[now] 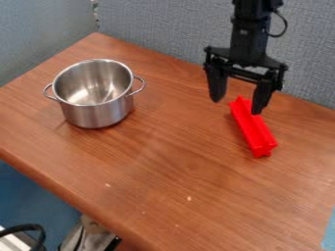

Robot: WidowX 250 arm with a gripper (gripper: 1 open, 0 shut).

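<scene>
A red elongated block [256,132] lies diagonally on the right half of the wooden table [164,186]. My black gripper [240,92] hangs over the block's far end, open, its two fingers spread with part of that end visible between them.
A steel pot [94,113] with two handles stands on the left of the table. The grey padded wall [157,29] runs along the back. The middle and front of the table are bare. Cables show beyond the front-left edge.
</scene>
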